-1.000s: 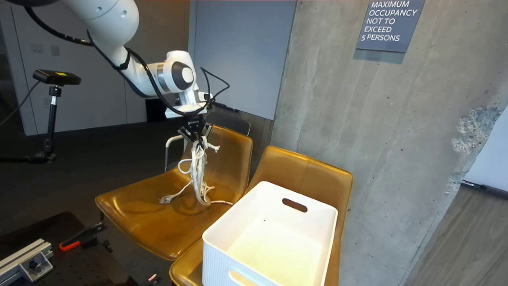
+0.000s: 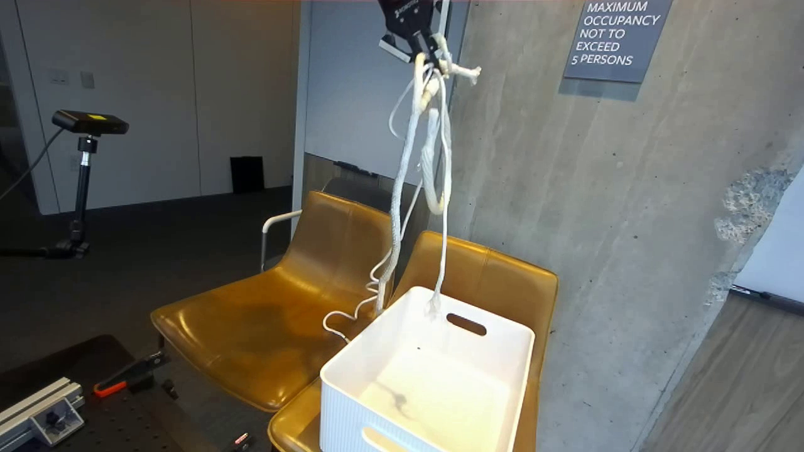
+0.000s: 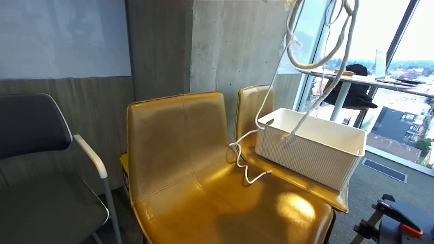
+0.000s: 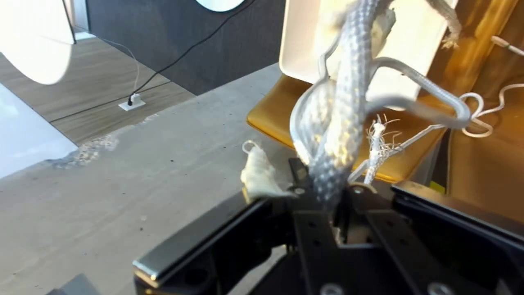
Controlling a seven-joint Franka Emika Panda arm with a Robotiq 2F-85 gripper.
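Observation:
High above the chairs, my gripper (image 2: 431, 61) is shut on a bundle of white rope (image 2: 407, 162). Loops and loose ends hang well below it. In the wrist view the braided rope (image 4: 349, 93) comes up out of the closed fingers, and a short frayed end (image 4: 258, 173) sticks out to the left. The white bin (image 2: 348, 360) looks empty inside. One strand ends near the bin's far wall, while a thin cord (image 3: 249, 170) trails onto the tan seat beside it. The gripper itself is out of frame in the second exterior view.
The bin rests on one tan chair; a second tan chair (image 2: 241, 331) stands beside it. A concrete wall (image 2: 641, 226) rises behind the bin. At the left are a camera on a stand (image 2: 90, 124) and a dark table with clamps (image 2: 135, 373).
My gripper has lifted the rope off the left chair seat and moved up and right. The bundle has stretched out into long hanging strands beside and over the bin, which has not moved.

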